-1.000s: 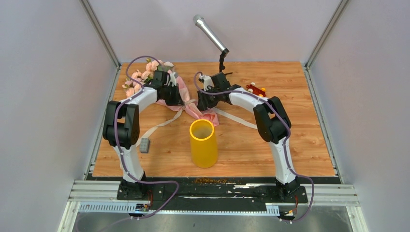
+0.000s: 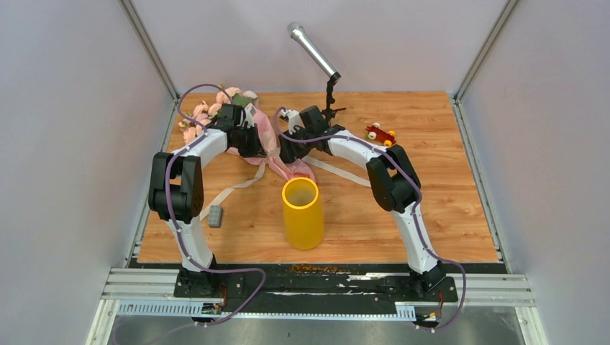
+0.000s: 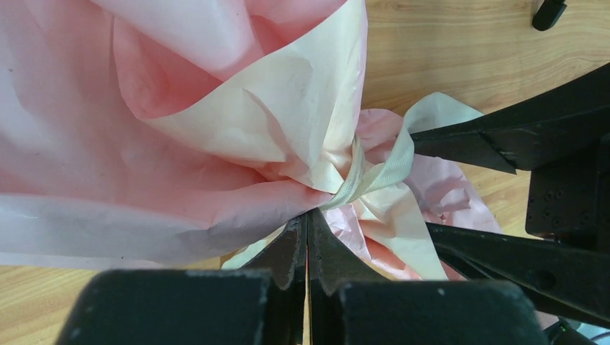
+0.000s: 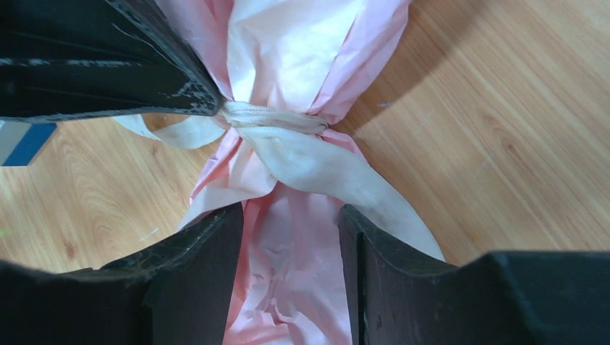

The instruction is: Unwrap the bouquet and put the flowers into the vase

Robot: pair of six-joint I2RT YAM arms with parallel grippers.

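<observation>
The bouquet, with peach flowers (image 2: 216,109) and pink paper wrapping (image 2: 263,129), lies at the back left of the table, its paper tail towards the middle. A pale ribbon (image 4: 280,122) ties its neck. My left gripper is shut with the wrapping's edge at its fingertips, beside the knot; the thin paper between them is mostly hidden. My right gripper stands open, a finger (image 4: 216,248) on each side of the tail below the knot. In front stands the yellow vase (image 2: 303,215), upright, its mouth facing up.
A small grey block (image 2: 215,216) lies left of the vase. Behind the right arm are a red toy (image 2: 380,134) and a microphone on a stand (image 2: 314,52). The table's right side is clear.
The bouquet has slid a little to the left together with my left gripper. My right gripper has also moved left, towards the knot and tail. The vase has not moved.
</observation>
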